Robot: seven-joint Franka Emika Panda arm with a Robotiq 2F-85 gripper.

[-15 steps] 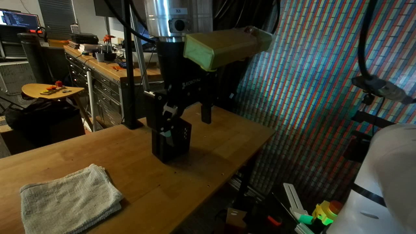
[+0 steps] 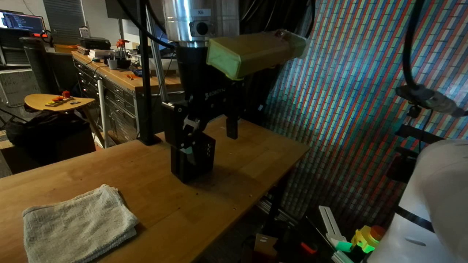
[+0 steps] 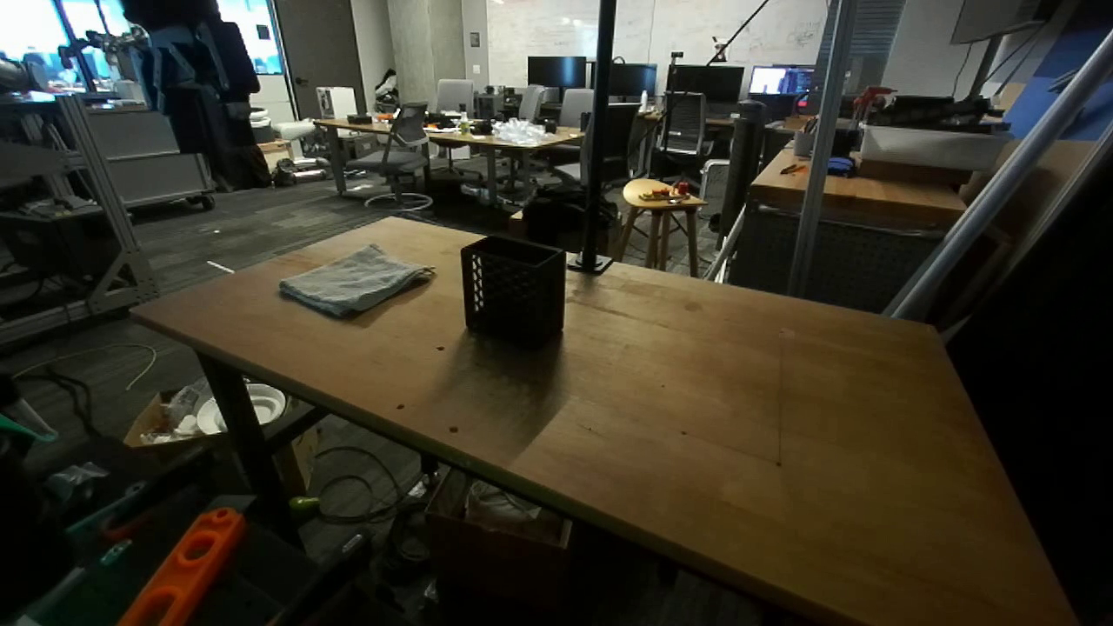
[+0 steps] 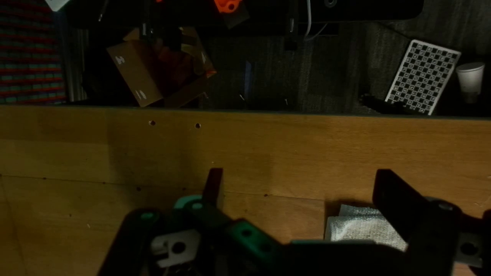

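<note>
Wide apart stand the fingers of my gripper (image 2: 212,144), with no object seen between them in the wrist view, where the gripper spans bare wood and part of the cloth. From exterior view 1, it overlaps a small black crate (image 2: 204,164); how high it is above the crate is hard to judge. Upright on the table, the crate (image 3: 513,292) shows its lattice side in exterior view 2. A folded grey cloth (image 2: 79,225) lies flat to one side, apart from the crate (image 3: 513,292). In the wrist view a finger partly covers the cloth (image 4: 363,230).
The wooden table (image 3: 709,417) is otherwise bare, with a wide free area right of the crate in exterior view 2. A black post (image 3: 596,156) rises at its far edge. Beyond the near edge, an open cardboard box (image 4: 138,73) sits low down.
</note>
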